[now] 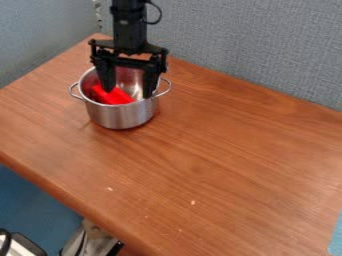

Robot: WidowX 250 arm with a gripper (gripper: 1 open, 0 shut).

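A steel pot [122,114] with two wire handles stands on the wooden table. Inside it lies a red object [112,94]; its exact shape is partly hidden. My black gripper [127,82] is open, its two fingers reaching down into the pot on either side, around or over the red object. Whether they touch it cannot be seen.
The wooden table [227,160] is clear to the right and front. A grey padded wall [254,50] runs behind it. Blue floor shows beyond the left front edge.
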